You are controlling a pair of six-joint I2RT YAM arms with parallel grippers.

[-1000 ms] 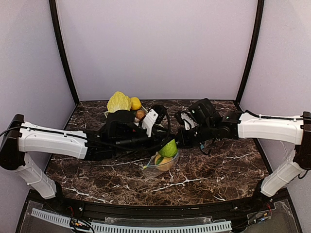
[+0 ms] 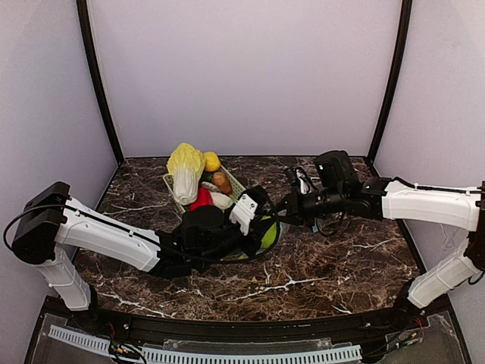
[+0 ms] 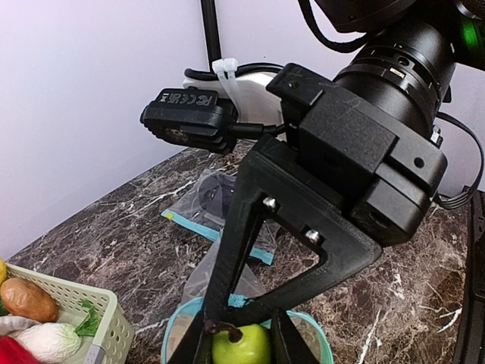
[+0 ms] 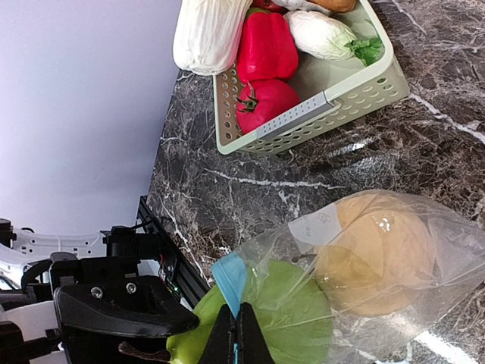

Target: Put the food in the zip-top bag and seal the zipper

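My left gripper is shut on a green fruit [image 3: 244, 350] with a brown stem. In the right wrist view that green fruit [image 4: 292, 307] sits at the mouth of the clear zip top bag [image 4: 455, 258], partly seen through its plastic; how deep it sits I cannot tell. A round tan food item [image 4: 375, 254] lies inside the bag. The right gripper is shut, pinching the bag's blue zipper edge [image 4: 230, 277]. From above, the arms hide most of the bag, though the green fruit [image 2: 269, 235] shows between them.
Behind the left arm stands a pale basket [image 4: 345, 110] holding a red pepper [image 4: 265, 45], a tomato [image 4: 265, 102], cabbage [image 2: 186, 171] and other produce. Another clear bag [image 3: 208, 205] lies flat farther back. The marbled table's front right is clear.
My left gripper has tilted and come down at the bag's mouth, now covering more of the fruit and bag. The right gripper has shifted slightly right.
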